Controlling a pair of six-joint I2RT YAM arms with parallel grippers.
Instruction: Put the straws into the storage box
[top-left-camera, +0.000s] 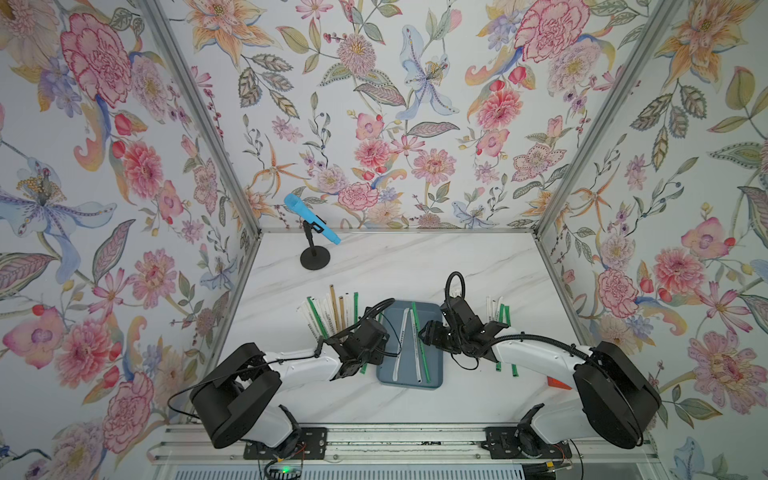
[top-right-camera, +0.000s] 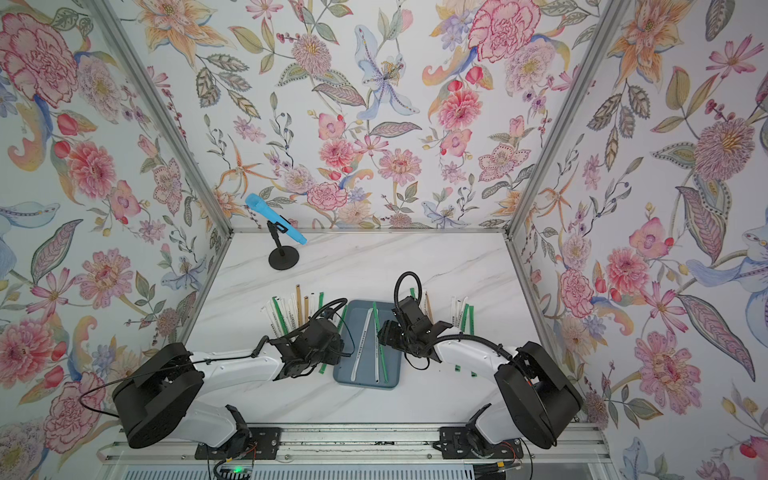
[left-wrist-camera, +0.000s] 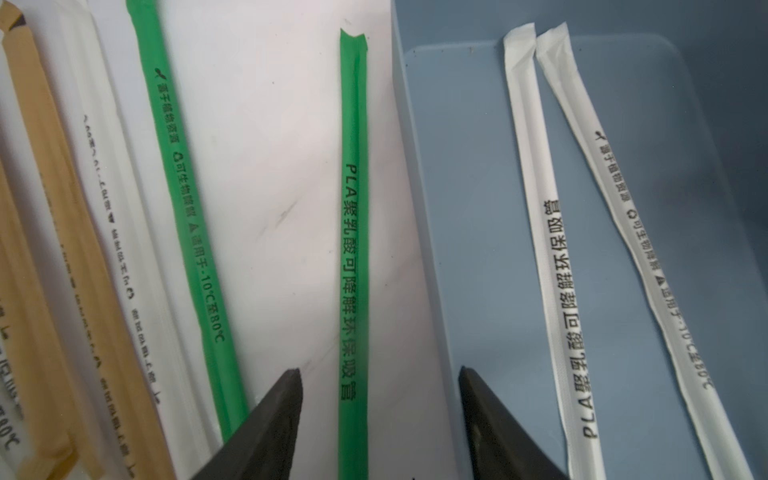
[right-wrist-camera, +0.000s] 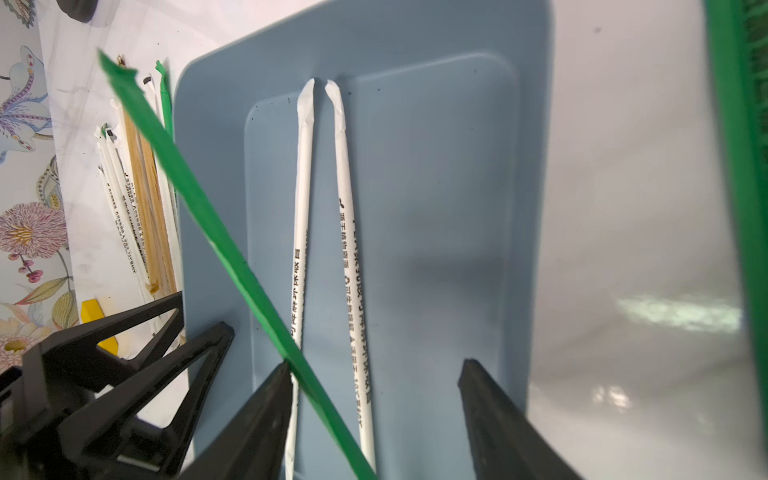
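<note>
The grey-blue storage box (top-left-camera: 432, 368) holds two white straws (right-wrist-camera: 344, 184). A green straw (right-wrist-camera: 232, 256) slants over them in the right wrist view, by my open right gripper. My left gripper is open at the box's left side, its fingertips either side of a green straw (left-wrist-camera: 353, 200) on the table. More straws lie left of it: green (left-wrist-camera: 184, 208), white (left-wrist-camera: 136, 280) and brown (left-wrist-camera: 80, 264). Further straws (top-right-camera: 470, 316) lie right of the box, partly hidden by the right arm.
A blue object on a black stand (top-left-camera: 314, 256) is at the back left. The table behind the box is clear. Both arms reach in low from the front corners, their grippers close together over the box.
</note>
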